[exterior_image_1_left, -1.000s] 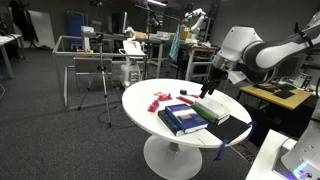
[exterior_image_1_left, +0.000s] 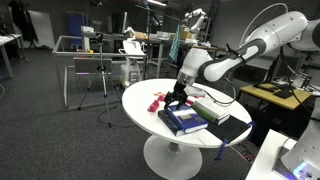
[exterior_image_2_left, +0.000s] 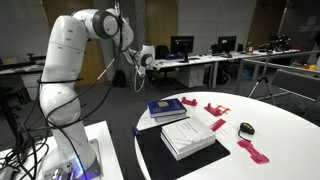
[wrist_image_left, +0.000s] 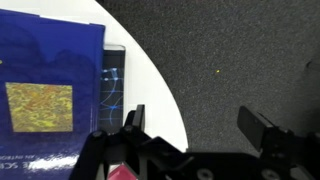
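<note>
My gripper is open, its two fingers wide apart with nothing between them. In exterior view 1 the gripper (exterior_image_1_left: 177, 100) hangs above the far side of a blue book (exterior_image_1_left: 183, 120) at the table's edge. The wrist view shows the blue cover (wrist_image_left: 45, 95) on the left, with a dark book (wrist_image_left: 112, 85) sticking out from under it. Between the fingers lie the table's rim and the grey floor. A thick white book (exterior_image_2_left: 187, 137) rests on a black mat (exterior_image_2_left: 145, 158), beside the blue book (exterior_image_2_left: 166, 107).
Several red pieces (exterior_image_2_left: 217, 109) lie scattered on the white round table (exterior_image_2_left: 285, 130). A small black object (exterior_image_2_left: 246, 131) stands among them. Toward the back of the table, free room remains. Part of a red thing (wrist_image_left: 121, 173) shows near the left finger.
In exterior view 1 my arm has swung left and lowered, from above the white book to over the blue book. The books appear unmoved.
</note>
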